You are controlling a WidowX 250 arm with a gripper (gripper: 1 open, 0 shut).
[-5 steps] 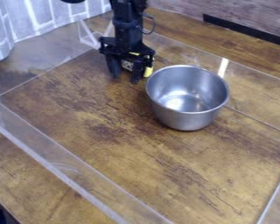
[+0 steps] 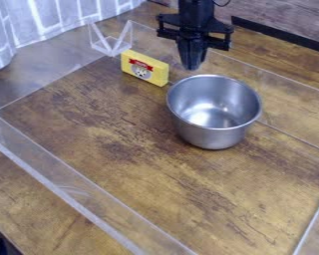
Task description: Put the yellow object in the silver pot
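Observation:
The yellow object (image 2: 145, 69), a small box with a red and white picture on its side, lies on the wooden surface just left of the silver pot. The silver pot (image 2: 213, 134) stands upright at centre right, and the part of its inside that shows is bare. Behind the pot's rim, to the right of the yellow box and apart from it, hangs my black gripper (image 2: 191, 57). Its fingers are dark here and closed together. No object shows at their tips.
Clear wood (image 2: 103, 120) spreads left of the pot and in front of it. A pale wire-like or plastic corner piece (image 2: 112, 42) stands behind the yellow box. Whitish curtain-like material (image 2: 49, 15) borders the far left.
My gripper was over the yellow box, largely covering it; now it is farther right and back, behind the pot. In between, its fingers closed but missed the yellow box and came away with nothing. The box now shows fully on the wood. The pot has not moved.

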